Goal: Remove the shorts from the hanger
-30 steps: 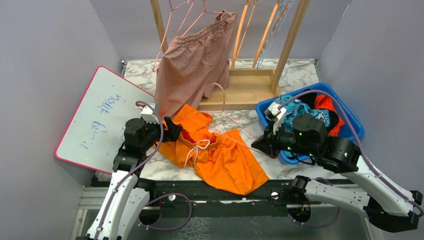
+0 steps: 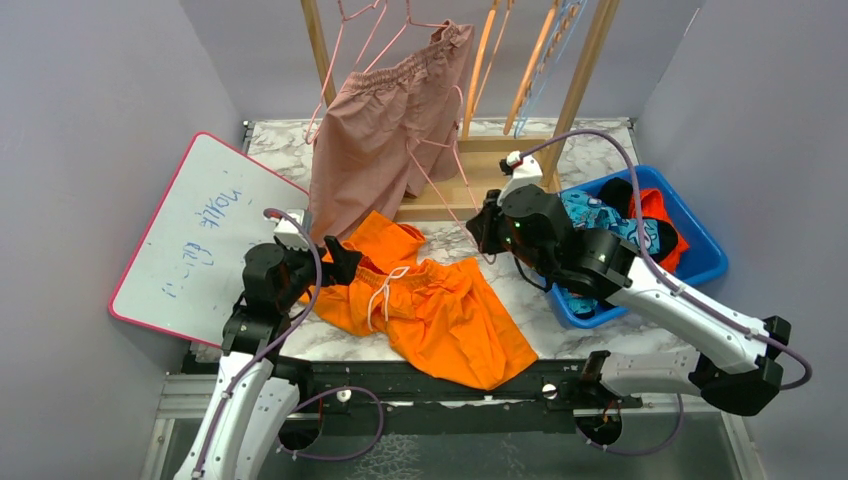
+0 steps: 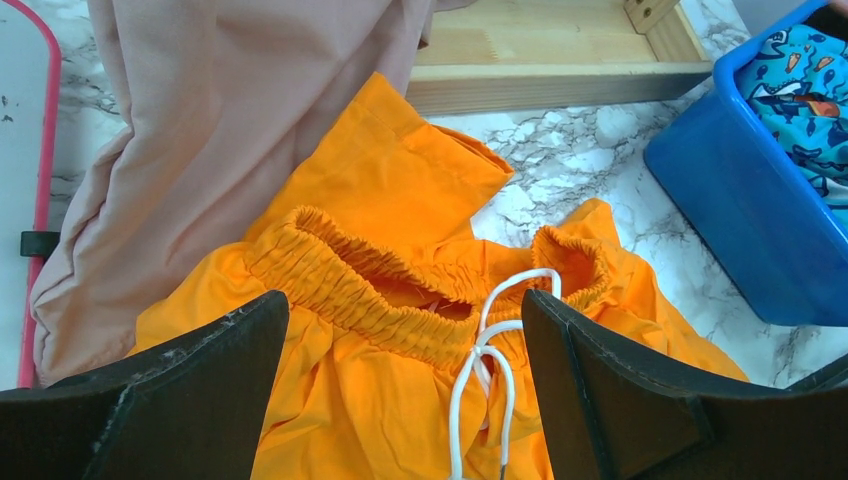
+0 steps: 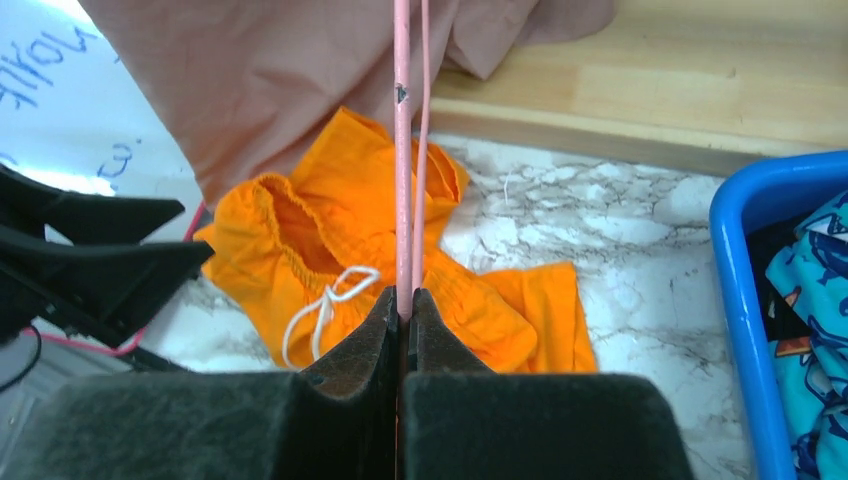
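Note:
Bright orange shorts point(image 2: 455, 315) with a white drawstring lie crumpled on the marble table, free of any hanger. A pink wire hanger point(image 2: 440, 187) is held up to the right of them; my right gripper is shut on its wire point(image 4: 403, 130), which rises between the fingertips in the right wrist view. Over the left part of the orange shorts, my left gripper stands open, nothing between its fingers. In the left wrist view the gathered waistband point(image 3: 375, 290) and the drawstring point(image 3: 485, 350) show between and beyond the fingers.
Dusty-pink shorts point(image 2: 385, 130) hang from the wooden rack at the back, with other hangers point(image 2: 535, 65) to their right. A whiteboard point(image 2: 205, 245) leans at left. Filled with clothes, a blue bin point(image 2: 705, 255) stands at right.
The right gripper has moved up and to the left, turning the pink hanger more upright. My left gripper has shifted slightly left. The orange shorts lie almost unchanged.

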